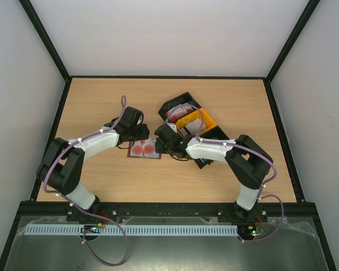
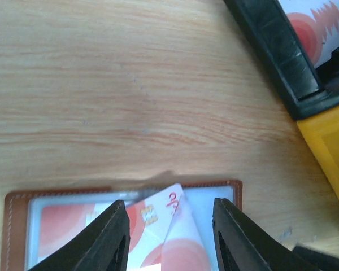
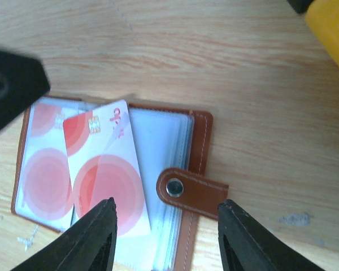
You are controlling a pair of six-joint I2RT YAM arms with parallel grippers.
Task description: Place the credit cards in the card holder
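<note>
The brown card holder lies spread on the table between the two arms. In the right wrist view, a white-and-red card lies in its clear pocket, a corner past the upper rim, beside another reddish card. A snap strap crosses the holder's right edge. My left gripper is open over the holder's top edge, nothing held, with the slanted card behind its fingers. My right gripper is also open and empty; one finger appears next to the strap, contact unclear.
Behind and to the right stands a divided container: a black bin with cards inside, a yellow bin and another black part. Bare wood lies in front and to the left.
</note>
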